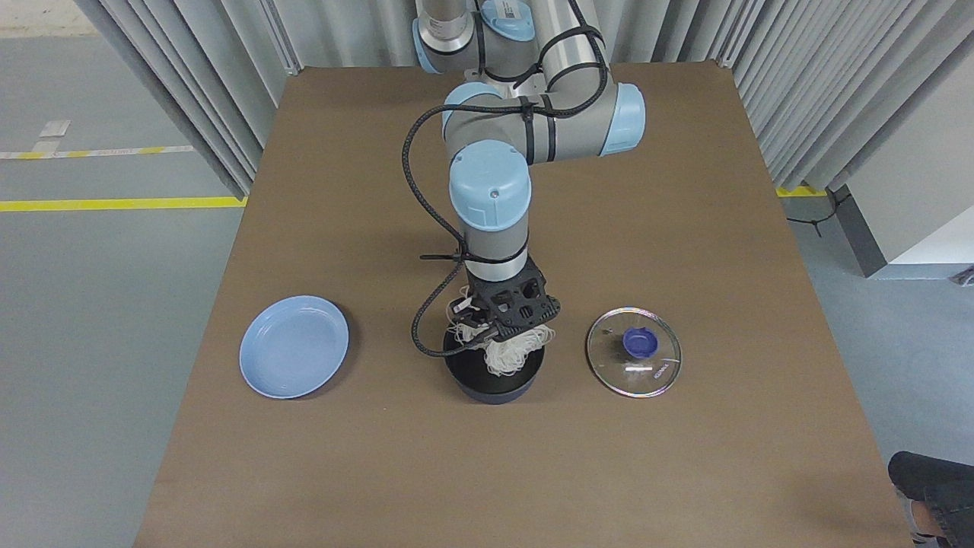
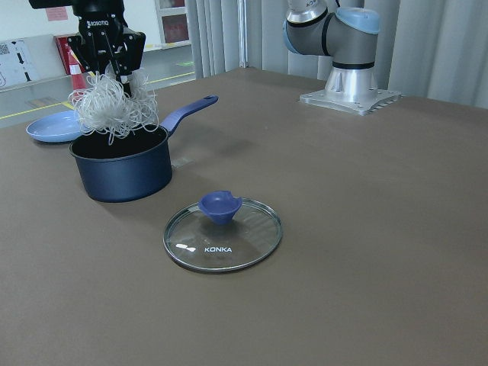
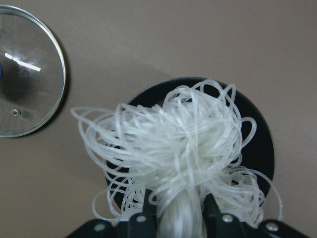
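Observation:
My black gripper (image 2: 114, 57) is shut on a bundle of white noodle-like strands (image 3: 173, 144), holding it directly over the dark blue pot (image 2: 126, 174). In the front view the strands (image 1: 511, 352) hang over the pot's opening, their lower part hiding much of its inside; whether they touch the bottom cannot be seen. The glass lid (image 1: 634, 361) with a blue knob lies on the table right of the pot. The blue plate (image 1: 294, 345) sits empty on the left.
The brown table (image 1: 730, 438) is clear in front and to the right. The pot's handle (image 2: 194, 108) points back toward the robot base (image 2: 351, 88). Someone's dark-clad limb (image 1: 940, 489) shows at the bottom right edge.

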